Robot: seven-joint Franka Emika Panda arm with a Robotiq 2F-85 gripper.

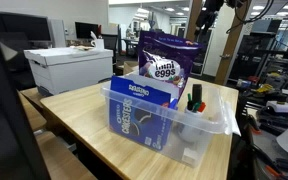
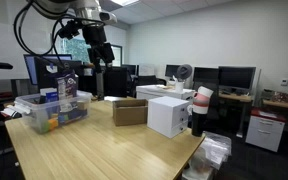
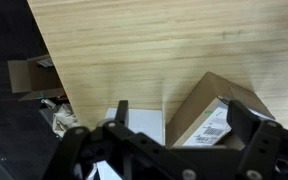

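My gripper stands open in the wrist view, its dark fingers spread wide; nothing appears held between them. Below lies the wooden table, with a brown cardboard box behind the right finger and a white surface near the left one. Exterior view 2 has the gripper raised high above the table. A clear plastic bin in exterior view 1 holds a purple Mini Eggs bag, a blue box and smaller items.
On the table in exterior view 2 are an open brown box, a white box and stacked cups. Bagged items sit beyond the right edge. The table's front middle is clear.
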